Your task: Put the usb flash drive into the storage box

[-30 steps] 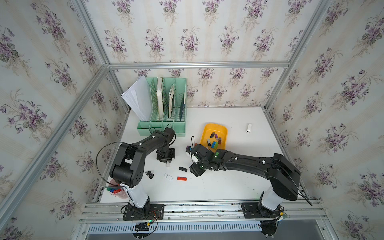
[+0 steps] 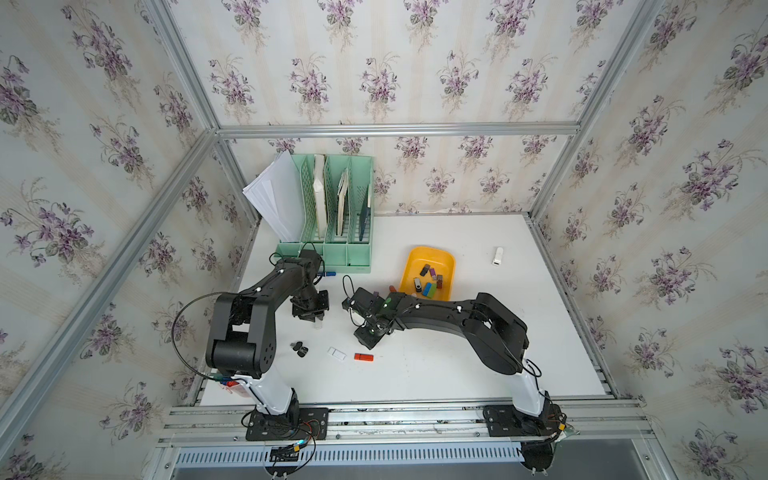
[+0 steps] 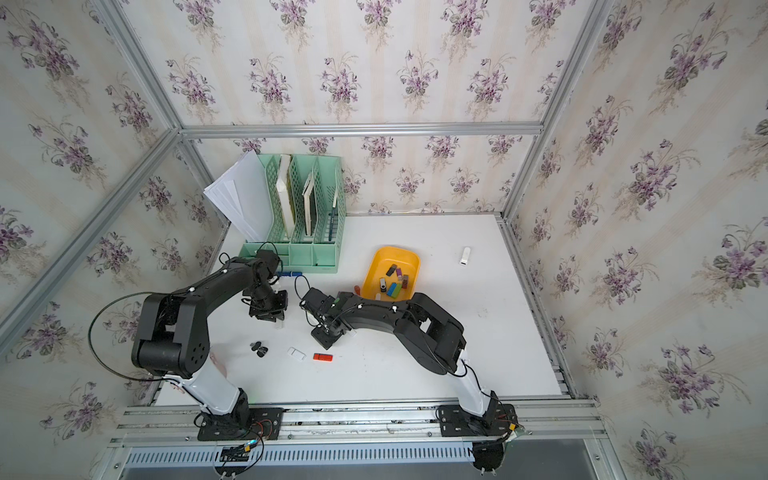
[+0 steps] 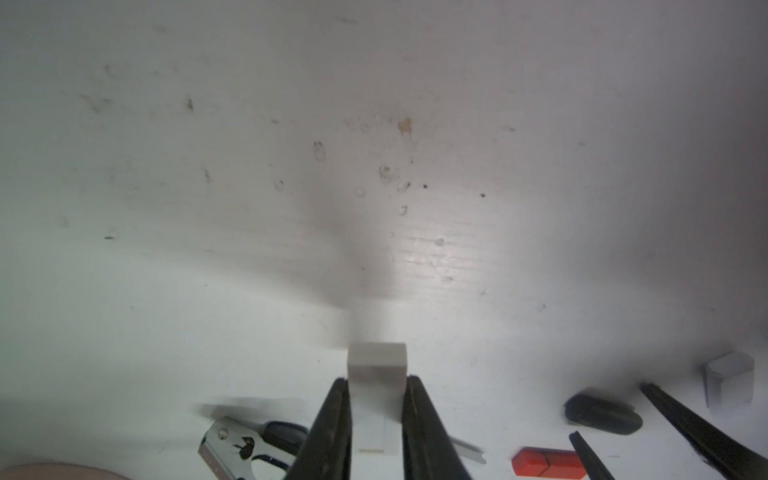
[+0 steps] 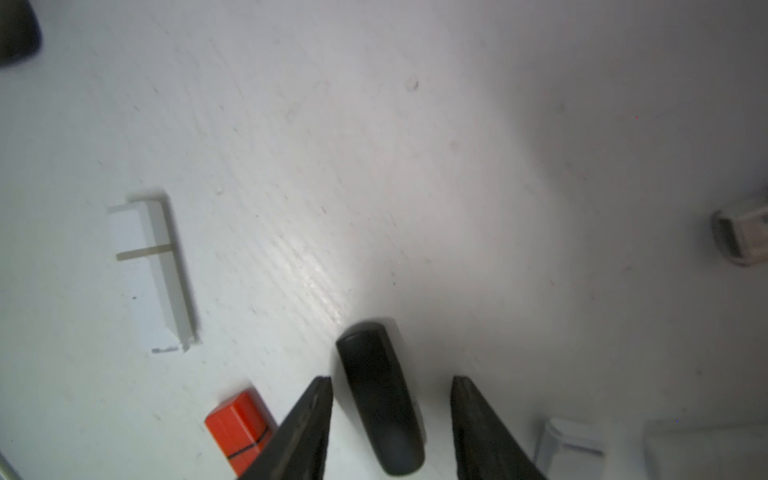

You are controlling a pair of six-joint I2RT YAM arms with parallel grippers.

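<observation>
In the left wrist view my left gripper is shut on a white flash drive (image 4: 377,364), held above the white table. The right wrist view shows a black flash drive (image 5: 382,400) lying between the parted fingers of my open right gripper; clear gaps show on both sides of it. A red flash drive (image 2: 364,357) and a white one (image 2: 337,353) rest on the table close by. Behind the right arm stands the yellow storage box (image 2: 413,260), with several small drives inside; the arm passes close in front of its near edge.
A green file rack (image 2: 359,256) with papers and books fills the back left. Scissors (image 2: 299,349) lie toward the front left. One white object (image 2: 498,255) sits alone at the far right, where the table is mostly clear.
My right gripper has moved left, from beside the black drive to over it, hiding it in the top left view. The left gripper shifted left with the white drive.
</observation>
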